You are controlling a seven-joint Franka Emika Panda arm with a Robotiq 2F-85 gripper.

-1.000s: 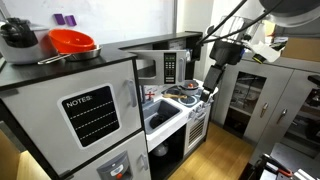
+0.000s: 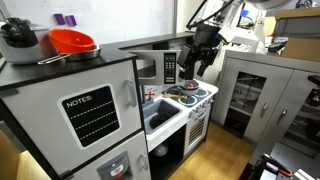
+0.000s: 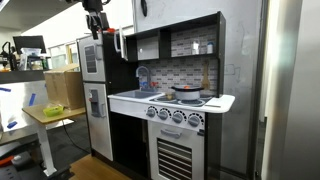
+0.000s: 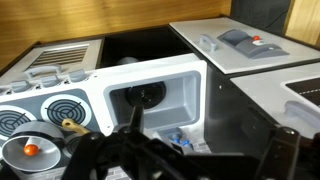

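My gripper (image 2: 190, 66) hangs in the air above the toy kitchen, near the upper cabinets. Its fingers stand open and nothing shows between them. In the wrist view, the dark fingers reach in from the bottom edge, over the grey sink (image 4: 165, 98) with its dark round drain. An upper white door (image 3: 119, 42) appears swung outward beside the tall fridge unit. The pot (image 3: 187, 93) rests on the stove; an orange-red thing shows in it in the wrist view.
The white fridge unit (image 2: 92, 112) bears a notes panel; a red bowl and a silver pot (image 2: 72, 41) stand on its top. Stove burners (image 4: 66, 108) lie beside the sink. A grey cabinet (image 2: 243, 97) stands behind. The wooden floor (image 2: 222, 158) in front is mostly clear.
My gripper has moved left and slightly up in exterior view 1, closer to the upper cabinets, and has turned. The kitchen things look unchanged.
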